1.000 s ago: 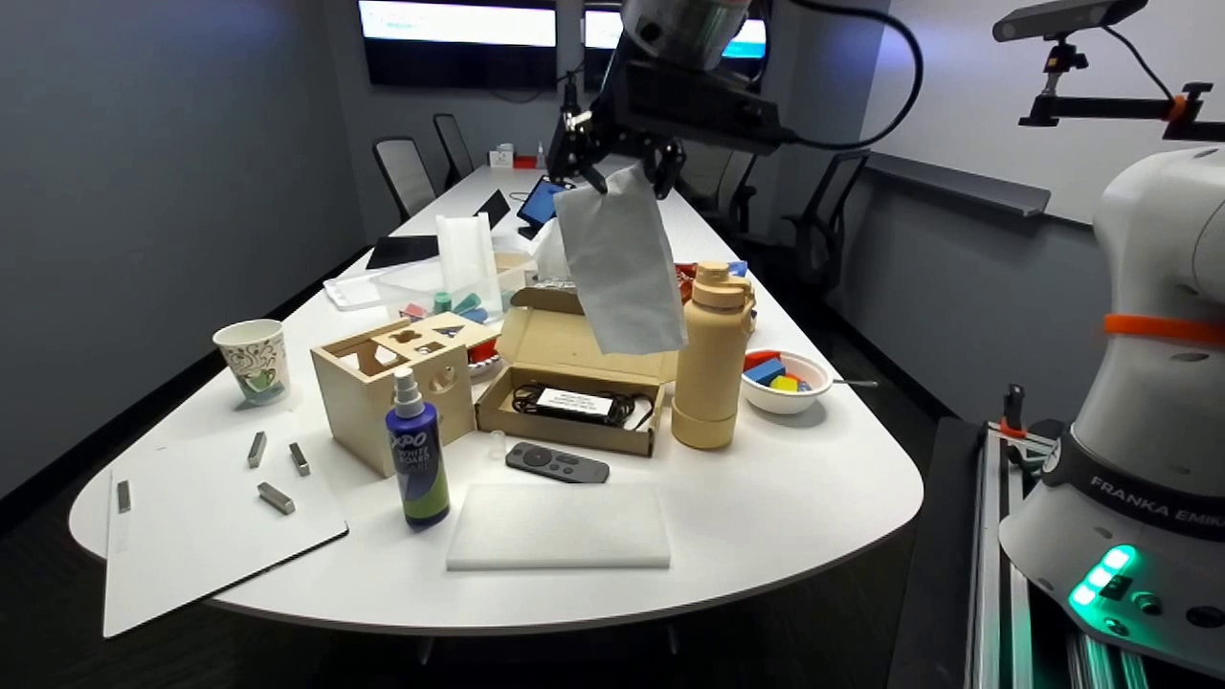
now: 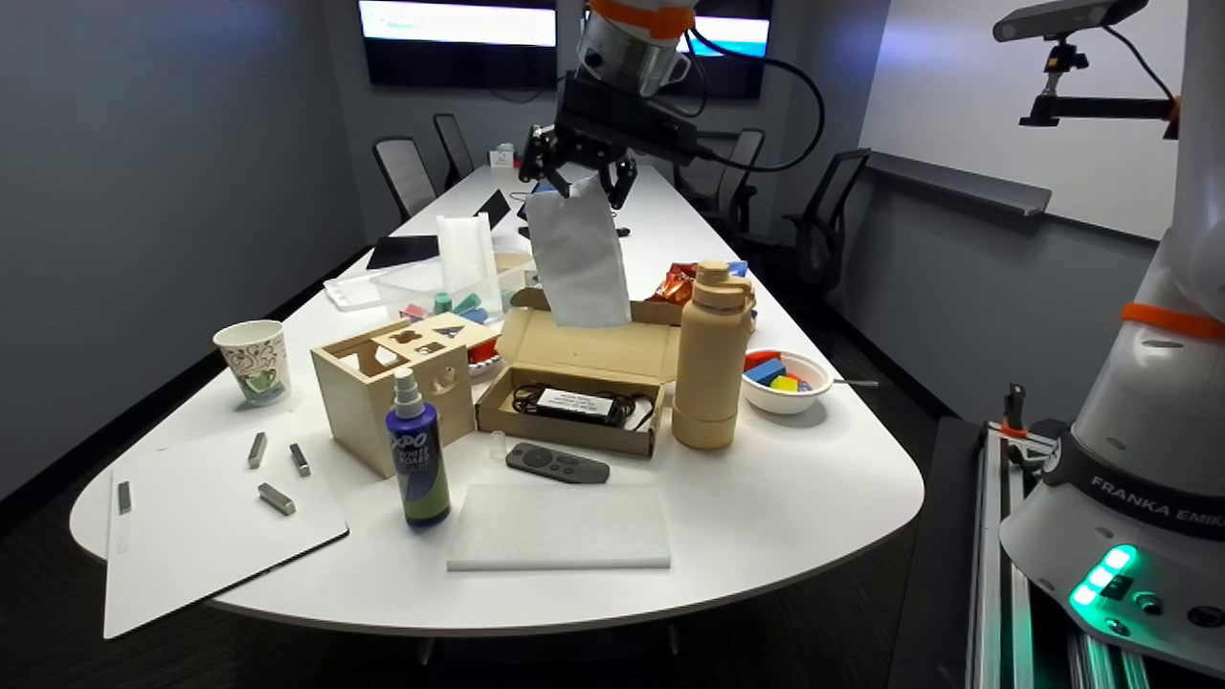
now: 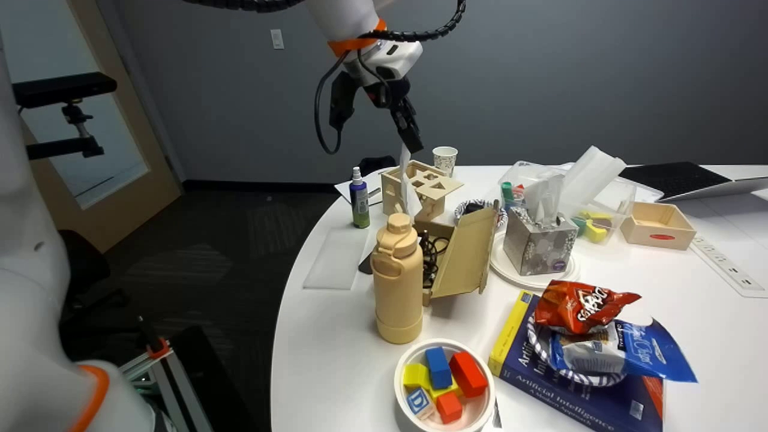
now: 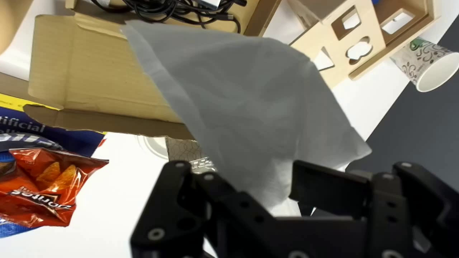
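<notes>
A white tissue (image 2: 577, 258) hangs in the air from my gripper (image 2: 590, 184), which is shut on its upper edge. Seen from the wrist, the tissue (image 4: 254, 94) spreads out grey, covering part of the open cardboard box (image 4: 112, 73). From the side, it (image 3: 408, 183) looks like a narrow strip below the gripper (image 3: 411, 146). A patterned tissue box (image 3: 541, 248) stands on a plate behind the cardboard box, another tissue poking out of its top. The gripped edge is partly hidden by the fingers.
A tan bottle (image 2: 708, 367), a wooden shape box (image 2: 396, 379) and a spray bottle (image 2: 416, 454) stand around the cardboard box. A bowl of blocks (image 3: 410, 353) sits near the table edge. A white pad (image 2: 559, 528) lies at the front, with bare table to its right.
My gripper has moved left and back in exterior view 1, carrying the tissue with it. Objects on the table have stayed put.
</notes>
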